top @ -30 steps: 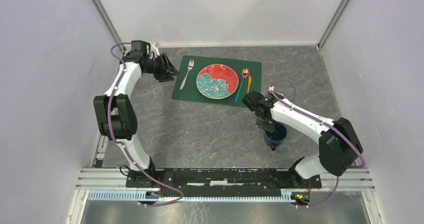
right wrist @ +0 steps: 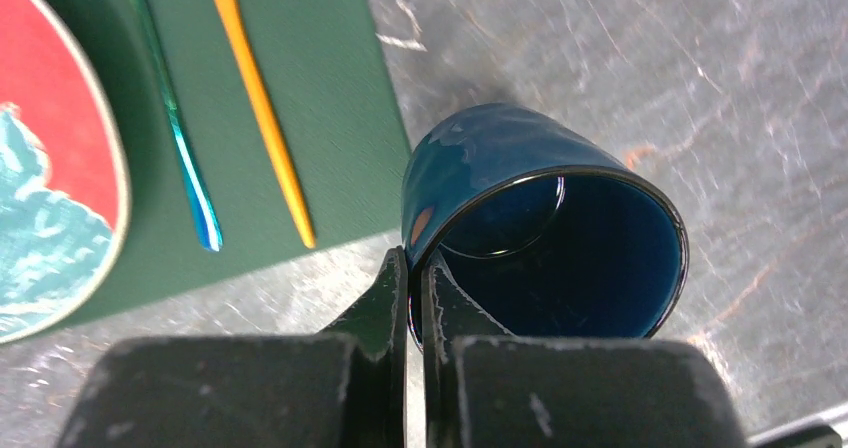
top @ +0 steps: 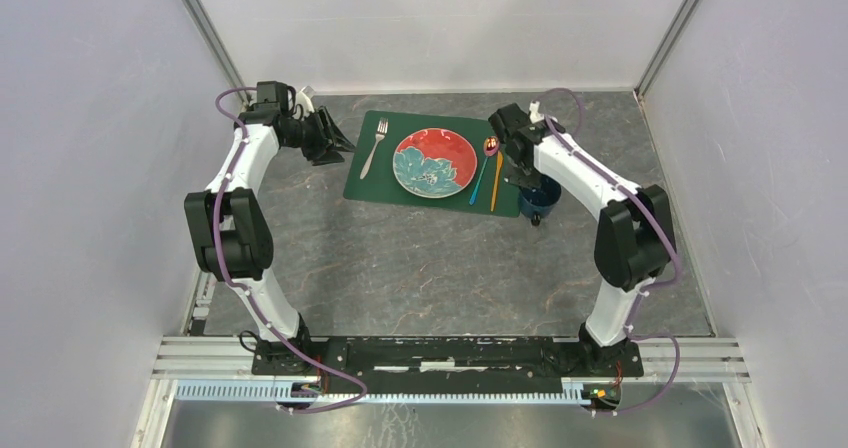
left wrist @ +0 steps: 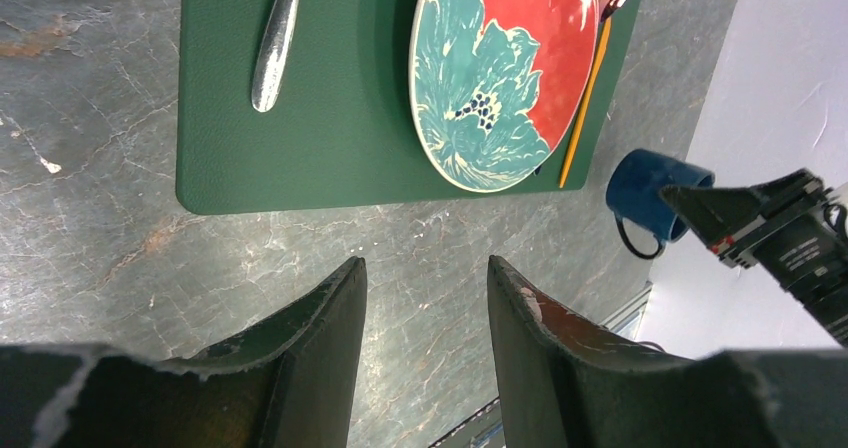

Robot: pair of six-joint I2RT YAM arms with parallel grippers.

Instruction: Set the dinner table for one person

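Observation:
A dark blue mug [right wrist: 520, 148] hangs above the table by its rim, with my right gripper shut on that thin edge. In the top view the mug [top: 540, 203] is at the right front corner of the green placemat [top: 380, 190]; the left wrist view shows it tilted and raised. On the mat lie a silver fork [top: 374, 148] at left, a red and teal plate [top: 436, 146] in the middle, then a blue-handled spoon [top: 481, 176] and an orange knife [top: 496, 186] at right. Open and empty, my left gripper is just left of the mat.
Bare grey table [top: 430, 268] stretches in front of the mat. The table to the right of the mat is free too, apart from my right arm above it. White walls [top: 735, 148] close off the back and both sides.
The right gripper has carried the mug away from the table's front, toward the back and slightly left, up to the mat's right side. The left arm has hardly shifted.

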